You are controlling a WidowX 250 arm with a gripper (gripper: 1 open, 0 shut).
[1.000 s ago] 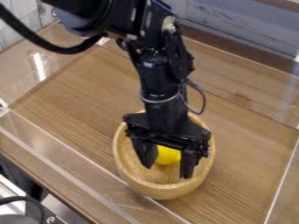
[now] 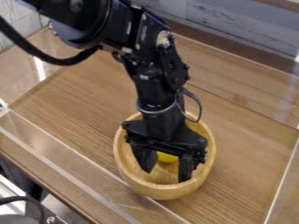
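My black gripper point(image 2: 166, 156) hangs down into a tan round bowl point(image 2: 131, 173) in the middle of the view, its two fingers spread open. Between and just behind them a small yellow object point(image 2: 167, 157) lies in the bowl, mostly hidden by the gripper.
The wooden table point(image 2: 70, 105) is clear to the left and right of the bowl. A pale wall point(image 2: 233, 26) runs along the back. A dark cable crosses the lower left corner.
The gripper has shifted slightly within the bowl, and less of the yellow object shows now.
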